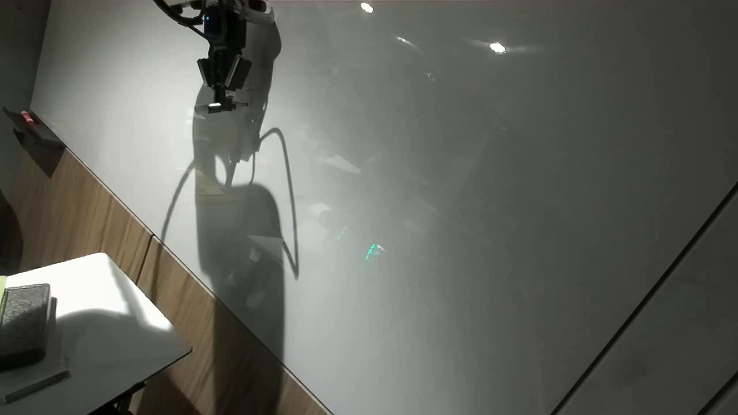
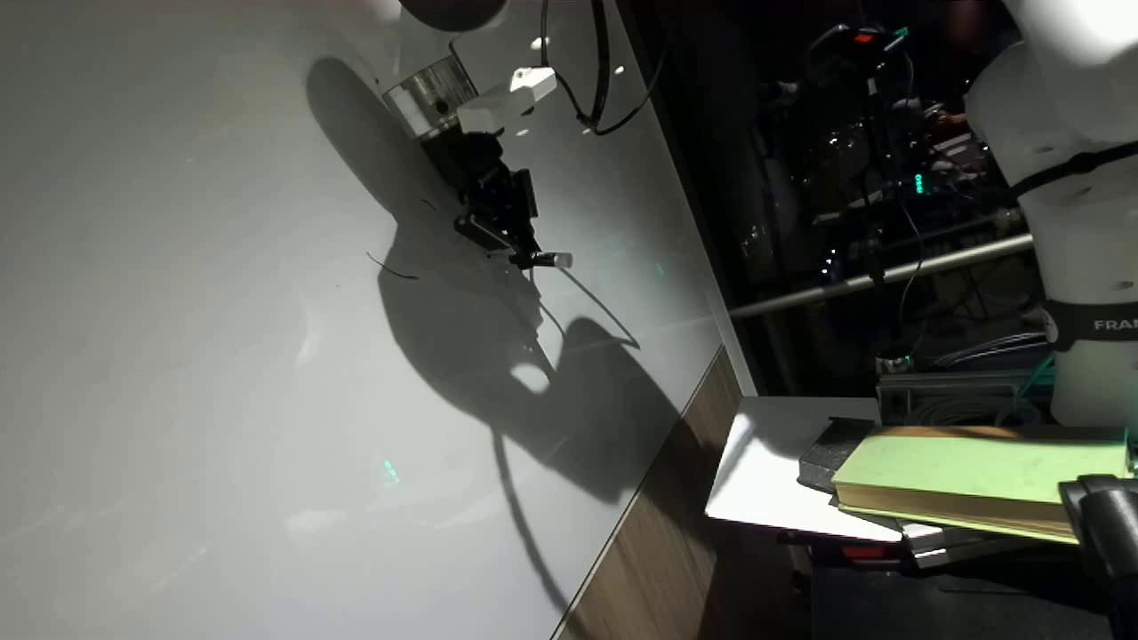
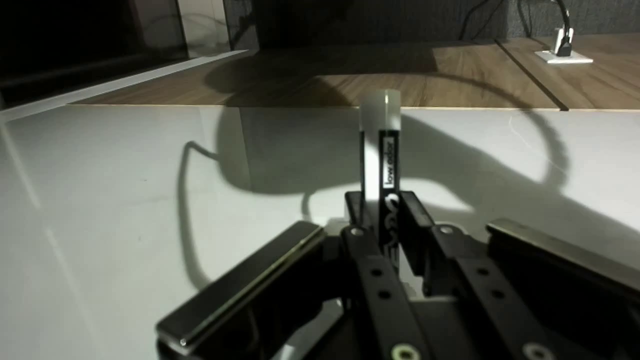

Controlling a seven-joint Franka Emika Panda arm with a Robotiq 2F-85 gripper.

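A marker (image 3: 390, 156) with a dark, lettered label reading "low odor" is pinched in my gripper, its pale end pointing up the wrist view. Exterior view 2 shows the marker (image 2: 556, 260) sticking out sideways from the gripper (image 2: 516, 254). In exterior view 1 the gripper (image 1: 219, 99) is near the top left, in front of the whiteboard (image 1: 450, 311). A thin dark stroke (image 2: 396, 268) is on the board left of the gripper in exterior view 2. Whether the tip touches the board cannot be told.
A dark holder (image 1: 41, 131) with a red item sits at the board's left edge. Beyond the wood panel (image 1: 104, 207), a white side table (image 1: 97, 290) carries a dark eraser-like block (image 1: 24, 321). Most of the board is free, though the arm's shadow darkens part of it.
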